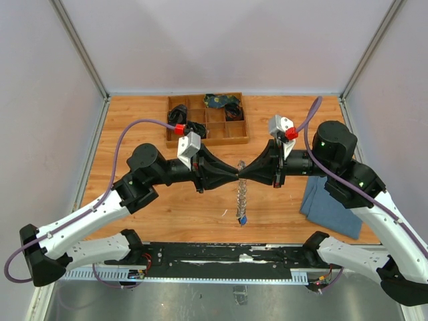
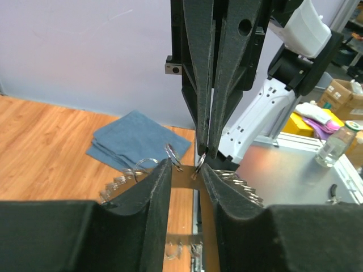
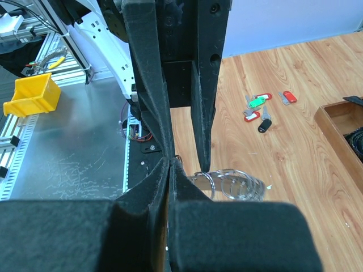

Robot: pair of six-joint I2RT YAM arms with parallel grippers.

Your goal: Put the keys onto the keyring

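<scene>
My right gripper is shut, its fingertips together on a thin metal wire of the keyring (image 2: 202,162). The keyring, a flat hoop strung with small metal rings (image 1: 241,194), with a blue part, hangs below the tips in the top view. My left gripper stands part open right against the right one, its fingers on either side of the ring wire. In the right wrist view a ring loop (image 3: 205,179) shows by one left fingertip. Keys with red (image 3: 290,96), green (image 3: 257,102) and black (image 3: 265,126) tags lie loose on the table.
A divided wooden box (image 1: 217,127) holding dark bundles stands at the back of the table. The folded blue cloth (image 1: 328,207) lies at right. Bare wood surrounds the hanging keyring.
</scene>
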